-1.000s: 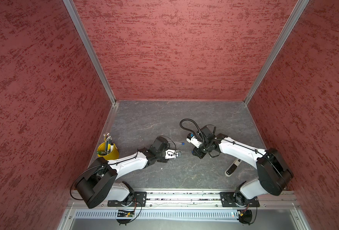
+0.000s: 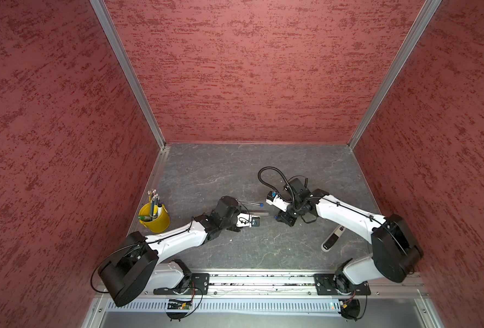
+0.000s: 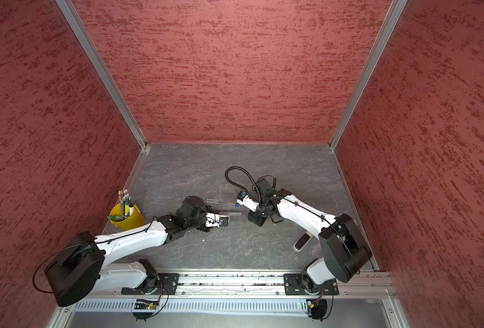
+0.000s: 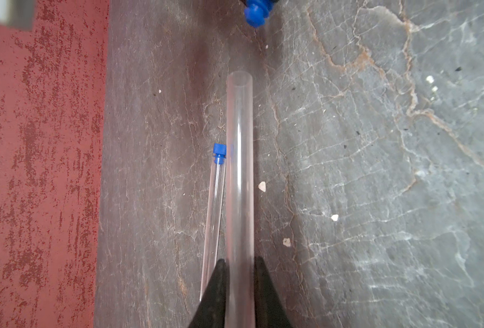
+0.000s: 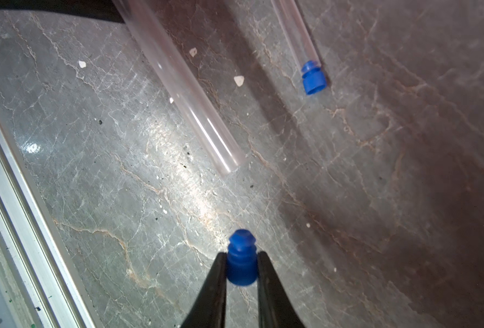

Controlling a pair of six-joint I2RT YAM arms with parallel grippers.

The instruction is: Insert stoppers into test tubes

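My left gripper is shut on a clear test tube [image 4: 239, 164], whose free end points toward my right gripper. My right gripper is shut on a blue stopper [image 5: 242, 251], narrow end outward, a short gap from that tube end. A second, thinner-looking tube [image 5: 294, 30] with a blue stopper [image 5: 313, 80] in it lies on the table beside the held one, also visible between the arms in the top left view.
A yellow cup [image 2: 153, 221] of pens stands at the far left. A grey remote-like object [image 2: 333, 239] lies at the front right. The back of the table [image 2: 214, 164] is clear.
The left arm has shifted slightly, and the held tube shows more clearly between the grippers.
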